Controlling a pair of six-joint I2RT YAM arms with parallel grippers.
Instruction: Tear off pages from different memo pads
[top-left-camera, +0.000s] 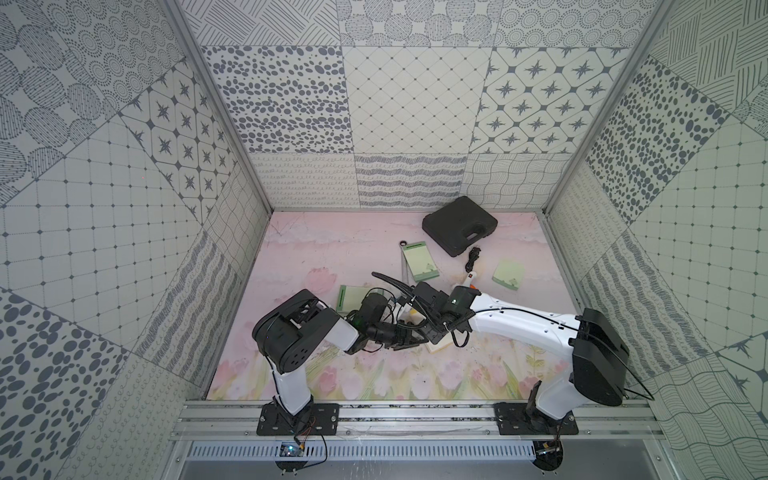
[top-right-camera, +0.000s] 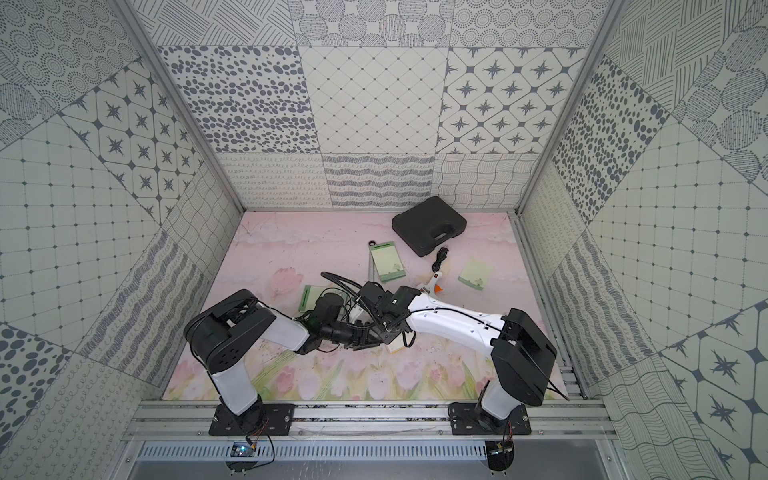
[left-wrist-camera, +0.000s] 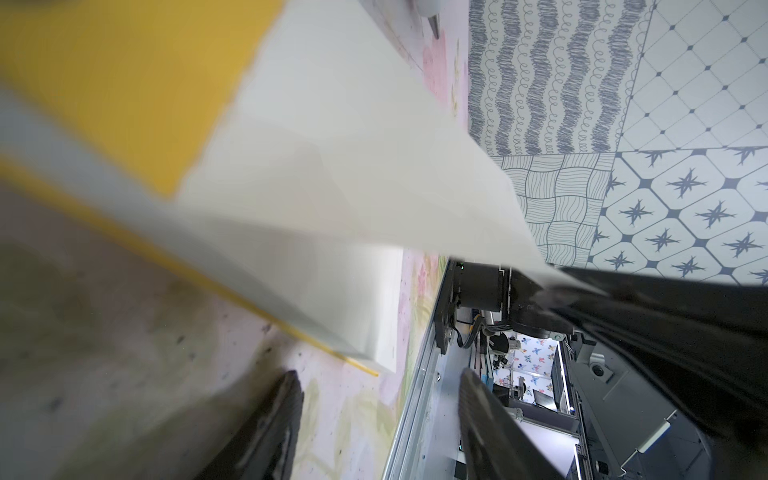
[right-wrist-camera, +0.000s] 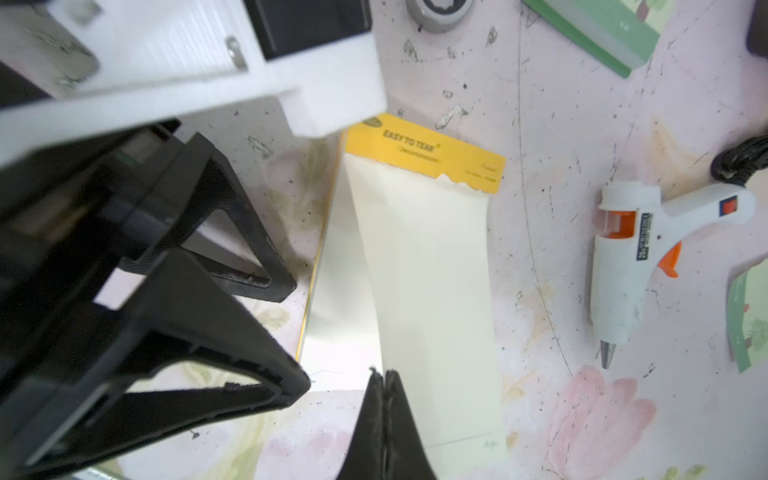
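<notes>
A white memo pad with a yellow "EASY TO TEAR" strip (right-wrist-camera: 424, 156) lies under both arms, mostly hidden in the top views. Its top page (right-wrist-camera: 432, 296) is raised off the sheets below (right-wrist-camera: 344, 344), still joined at the strip. My right gripper is shut on that page's edge; the left wrist view shows the page corner (left-wrist-camera: 480, 216) running up to dark right fingers (left-wrist-camera: 608, 304). Beside the pad's long edge, my left gripper is open with nothing between its fingers. Green memo pads (top-left-camera: 421, 261) lie farther back and left.
A white glue gun (right-wrist-camera: 628, 256) with a black cord lies right of the pad. Behind are a black case (top-left-camera: 459, 225) and a green sheet or pad (top-left-camera: 508, 274). A silver wrench-like tool (top-left-camera: 404, 260) lies beside the back green pad. The table's far left is clear.
</notes>
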